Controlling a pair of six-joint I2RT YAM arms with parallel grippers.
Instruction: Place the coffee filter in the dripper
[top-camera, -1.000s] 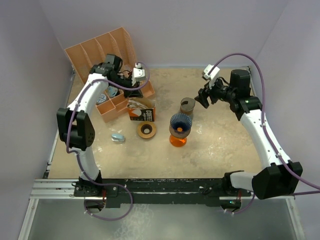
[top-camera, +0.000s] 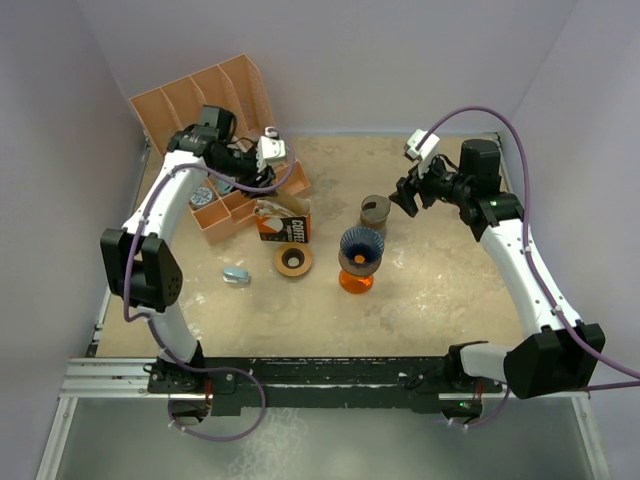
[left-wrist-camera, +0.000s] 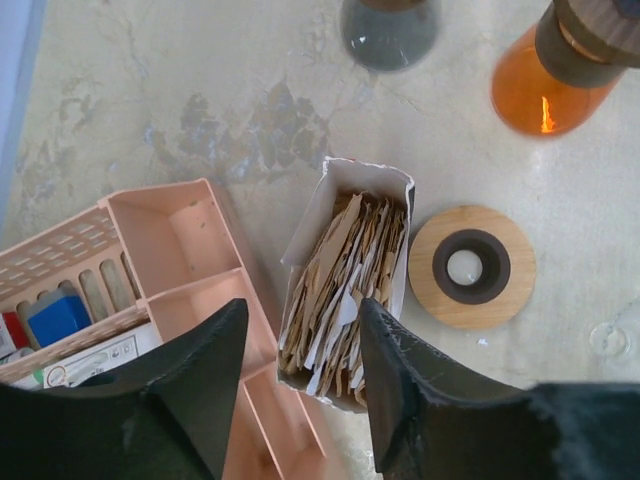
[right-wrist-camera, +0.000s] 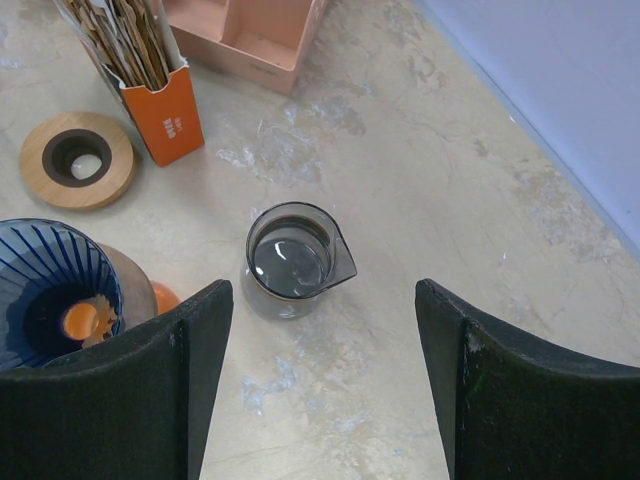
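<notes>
Brown paper coffee filters (left-wrist-camera: 345, 280) stand packed in an open-topped orange box (top-camera: 284, 230), labelled COFFEE in the top view. Over the box's back-left side hangs my left gripper (top-camera: 260, 190); in the left wrist view its fingers (left-wrist-camera: 228, 350) stand apart, with the near end of the box in line with the gap. A ribbed blue dripper (top-camera: 361, 247) sits upright on its stand with an orange base, and only an orange spot shows at its bottom. My right gripper (top-camera: 403, 196) is open to the right of the dripper, empty.
A smoked glass cup (right-wrist-camera: 290, 255) stands behind the dripper. In front of the filter box lies a round wooden ring (top-camera: 293, 260), with a small clear bluish item (top-camera: 236, 275) to its left. The pink compartment organizer (top-camera: 230, 222) borders the box on the left. Table front is clear.
My left gripper has shifted slightly left over the box, and its arm has swung a little left. The right arm, the box and the dripper have stayed still.
</notes>
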